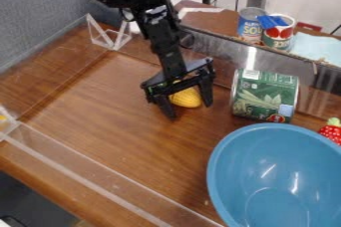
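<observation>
My black gripper (pixel 180 90) is low over the wooden table, its open fingers around a yellow object (pixel 185 98) that is partly hidden by them; whether they touch it I cannot tell. Just to the right lies a green can (pixel 264 97) on its side, and at the lower right is a large blue bowl (pixel 276 179).
Behind the clear barrier are a blue-labelled can (pixel 250 24) and a red-and-white can (pixel 277 36). A red item (pixel 332 130) sits at the right edge. The wooden table (pixel 120 141) is bare left and front of the gripper, with clear rails along its near side.
</observation>
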